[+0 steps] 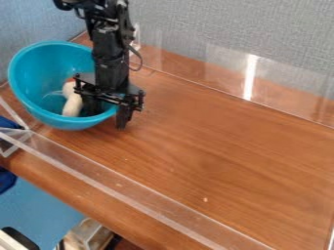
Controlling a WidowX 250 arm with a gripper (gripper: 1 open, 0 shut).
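My black gripper [107, 96] reaches down into the right side of a turquoise bowl [39, 73] at the upper left of the table. A pale, elongated object [70, 103] is inside the bowl, just left of the gripper and touching or very near it. The fingers are dark and partly hidden, so whether they grip that object is unclear.
The wooden table [209, 156] is bare to the right. Clear plastic barriers run along its back and front edges. A blue item [6, 132] sits at the far left, beyond the front edge.
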